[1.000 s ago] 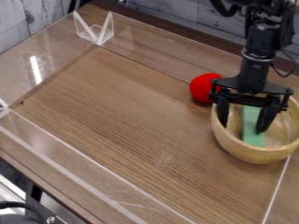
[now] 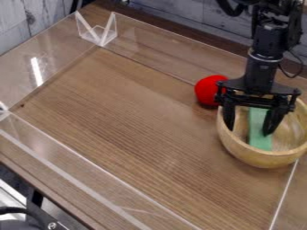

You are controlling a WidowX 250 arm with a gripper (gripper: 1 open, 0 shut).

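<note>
My black gripper (image 2: 257, 106) reaches down from the top right, its two fingers inside a tan bowl (image 2: 256, 157) at the right of the table. A green object (image 2: 260, 137) lies in the bowl between and below the fingers; whether they touch it is unclear. A red round object (image 2: 209, 90) sits just behind and left of the bowl, partly hidden by the gripper.
The wooden table (image 2: 108, 135) is bare across its left and middle. A small clear V-shaped piece (image 2: 95, 29) stands at the back left. The table's edge runs along the lower left.
The gripper has shifted very slightly within the bowl; the bowl, green object and red object look unmoved.
</note>
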